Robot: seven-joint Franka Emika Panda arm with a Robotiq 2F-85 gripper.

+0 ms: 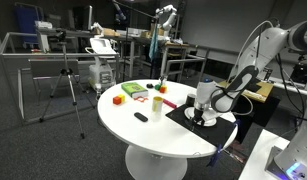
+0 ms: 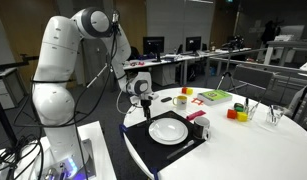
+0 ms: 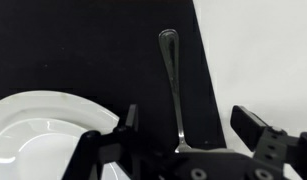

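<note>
My gripper is open, its two fingers apart on either side of a silver piece of cutlery. Its handle points away from me, while its other end is partly hidden by the gripper, so I cannot tell fork from spoon. It lies on a black mat, close to the mat's edge. A white plate rests on the same mat at the left of the wrist view. Exterior view 2 has the gripper low over the mat, beside the plate.
Another silver utensil lies across the plate from my gripper, near a grey mug. A pale yellow cup, a black object and a green box stand elsewhere on the round white table. The table's front left is bare.
</note>
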